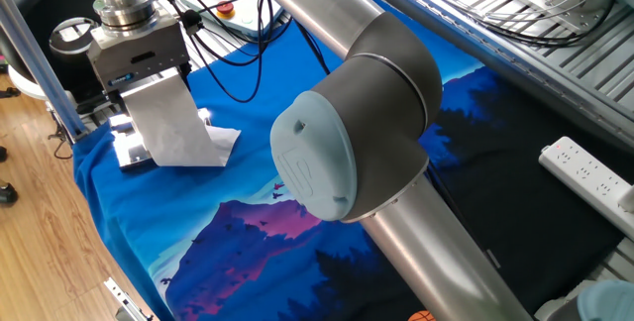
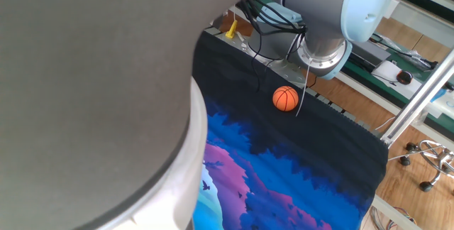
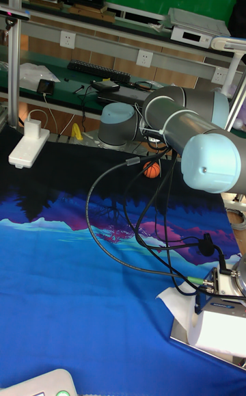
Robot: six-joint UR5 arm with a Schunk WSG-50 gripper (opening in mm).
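At the far left of the table, in exterior view 1, my gripper (image 1: 144, 73) points down over a roll of white paper (image 1: 163, 113). A loose sheet from the roll trails onto the blue cloth. Under the roll shows a shiny metal base (image 1: 131, 148). In exterior view 3 the white roll (image 3: 219, 334) appears at the right edge, just beneath the gripper's body (image 3: 219, 297). My fingers are hidden by the body and the paper, so whether they grip the roll does not show. In exterior view 2 my arm covers that whole area.
An orange toy basketball (image 2: 285, 99) rests on the dark part of the cloth near the arm's base. A white power strip (image 1: 589, 174) lies at the table's edge. Cables (image 3: 138, 232) loop beside the arm. The cloth's middle (image 3: 94, 286) is clear.
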